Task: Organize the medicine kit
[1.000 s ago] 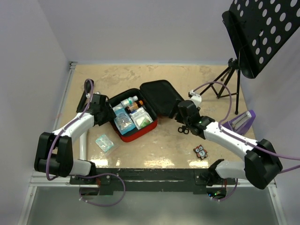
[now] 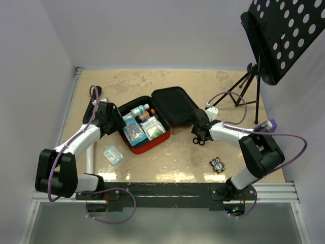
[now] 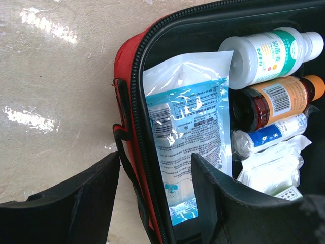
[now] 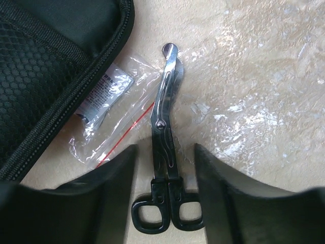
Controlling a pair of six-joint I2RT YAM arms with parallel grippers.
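Note:
The red and black medicine kit (image 2: 147, 146) lies unzipped, its black lid (image 2: 175, 104) folded back to the right. Inside are a blue-white packet (image 3: 190, 132), a white bottle (image 3: 264, 58), a brown bottle (image 3: 271, 101), a blue-labelled roll (image 3: 277, 133) and white packs (image 3: 277, 168). My left gripper stands open over the kit's left wall, nothing held. Black-handled scissors (image 4: 163, 132) lie on the table beside the lid, just right of a clear zip bag (image 4: 124, 122). Above the scissors is my right gripper, part open, a finger either side of them with gaps showing.
A pale blue packet (image 2: 112, 154) rests left of the kit's front. A small patterned item (image 2: 217, 165) sits at the front right. Near the right edge is a purple object (image 2: 270, 124), partly behind the right arm; a black tripod (image 2: 251, 81) stands behind.
The right arm has swung in and its gripper has come down over the scissors, now covering more of them from above. The left gripper has stayed practically still.

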